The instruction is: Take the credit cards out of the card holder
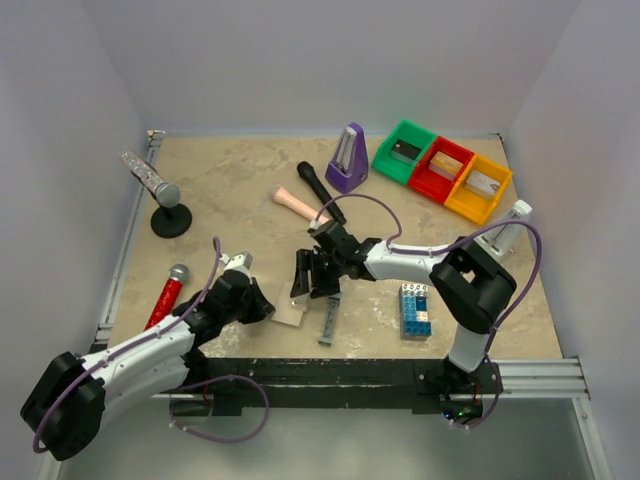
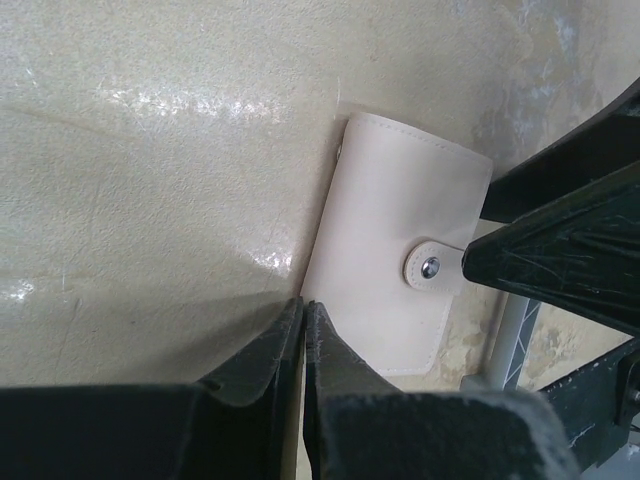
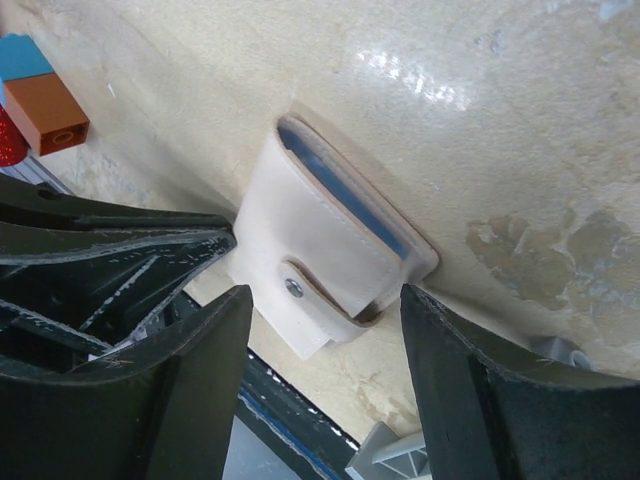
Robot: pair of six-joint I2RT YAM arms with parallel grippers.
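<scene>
The cream card holder point(image 1: 288, 310) lies on the table between my two grippers. In the left wrist view its snap strap point(image 2: 430, 266) faces up, and my left gripper is shut at its near-side edge; what is between its fingertips is hard to see. In the right wrist view the holder point(image 3: 305, 230) has an open slot with something blue inside point(image 3: 355, 200). My right gripper is open over the holder, its fingers either side of the strap end.
A grey bar point(image 1: 330, 320) lies just right of the holder. A red microphone point(image 1: 165, 300) is at the left, a blue brick block point(image 1: 415, 310) at the right. Toys and coloured bins point(image 1: 428, 180) stand at the back.
</scene>
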